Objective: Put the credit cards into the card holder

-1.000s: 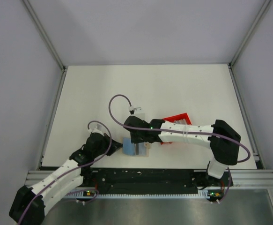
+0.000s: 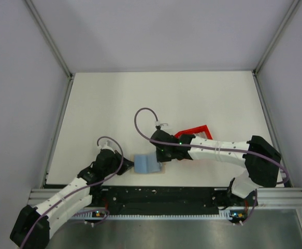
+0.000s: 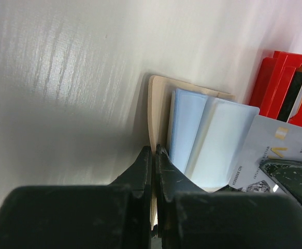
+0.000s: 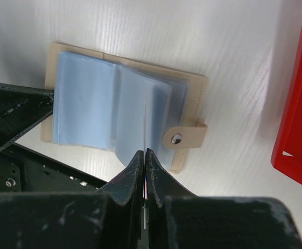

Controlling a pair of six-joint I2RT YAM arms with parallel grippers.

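Note:
The open card holder [image 2: 140, 171], tan with pale blue clear sleeves [image 4: 86, 101], lies flat near the table's front edge. My left gripper is shut on its left tan edge [image 3: 158, 104]. Above the sleeves, my right gripper is shut on a silver credit card [image 3: 275, 148]. In the right wrist view that card shows edge-on as a thin line over the right-hand sleeve [image 4: 143, 106]. From the left wrist view, the card stands tilted beside the raised white sleeve [image 3: 226, 132]; whether its lower edge touches the sleeve I cannot tell.
A red tray [image 2: 200, 128] stands to the right of the holder, with dark and pale cards [image 3: 298, 93] inside. The holder's tan snap strap [image 4: 189, 137] sticks out on its right side. Most of the white table [image 2: 114, 98] behind the arms is clear.
The holder has slid very slightly left. The left arm looks almost still.

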